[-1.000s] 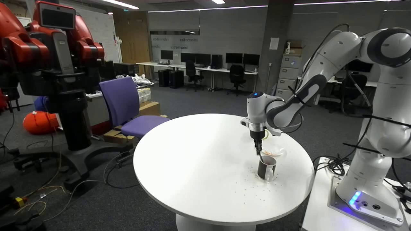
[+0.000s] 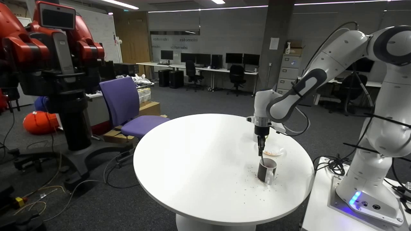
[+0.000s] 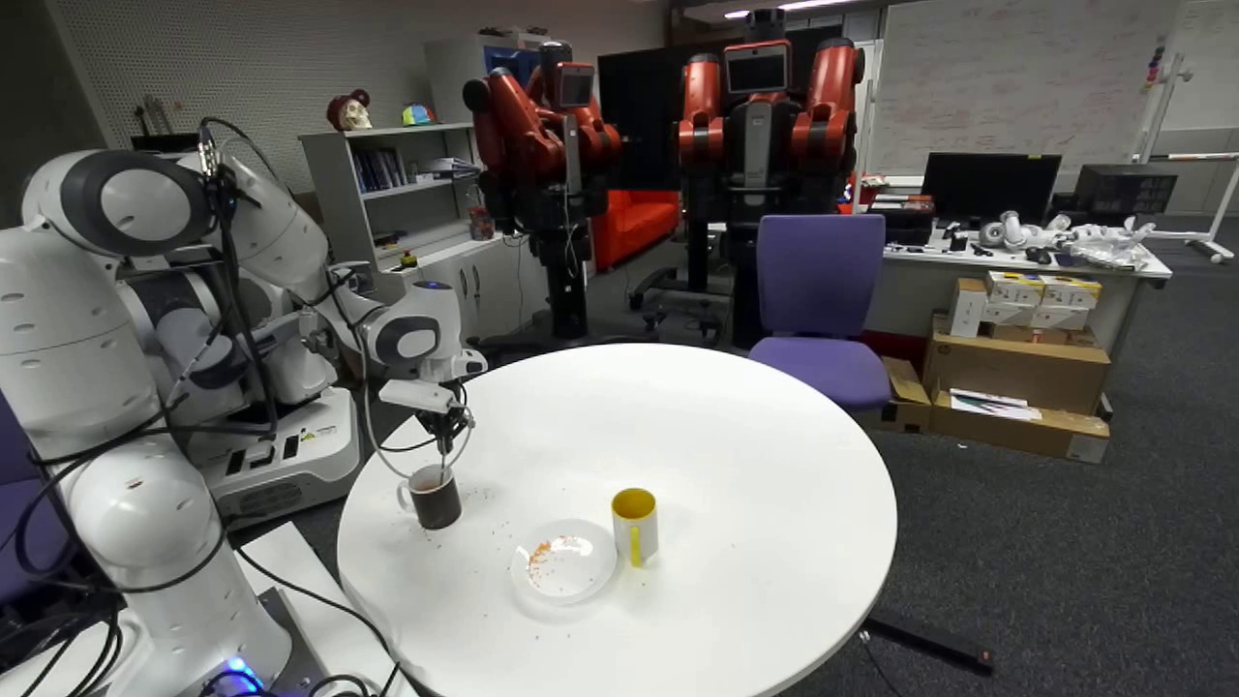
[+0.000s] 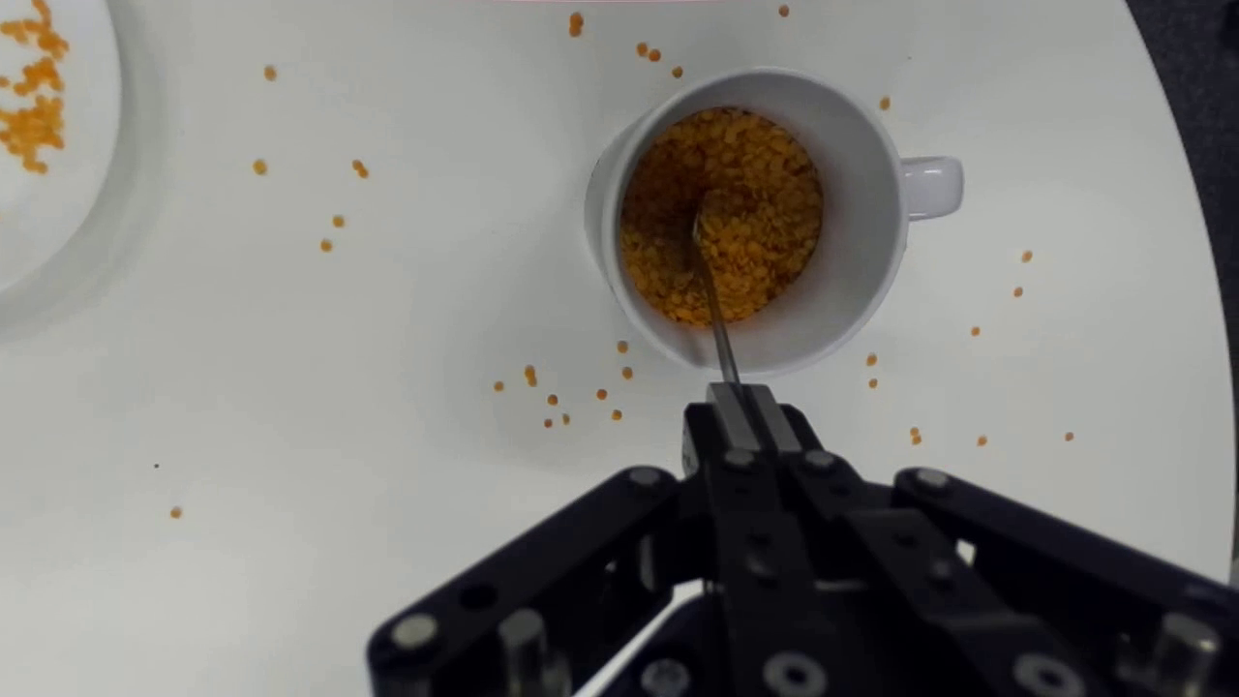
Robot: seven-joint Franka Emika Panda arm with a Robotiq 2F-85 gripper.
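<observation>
In the wrist view a mug [image 4: 865,273], white inside, holds a layer of orange lentils [image 4: 761,221]. My gripper is just outside its rim, shut on the thin metal handle of a spoon [image 4: 716,314]. The handle slants over the rim, and the spoon's lower end is sunk in the lentils, so its bowl is mostly hidden. From outside, the mug looks dark brown [image 3: 438,506] and stands upright, with my gripper [image 2: 260,153] above it in exterior view 1. A clear plate [image 3: 565,587] bears some more orange lentils.
A white mug with yellow inside [image 3: 646,535] stands beside the plate. Loose lentils [image 4: 552,400] are scattered round the dark mug. Much of the white round table [image 2: 196,154] is bare, and a purple chair [image 2: 121,100] stands by its edge.
The wrist has shifted slightly right in exterior view 1 and become more upright, with the gripper tilted differently over the mug. The mug itself looks almost unmoved.
</observation>
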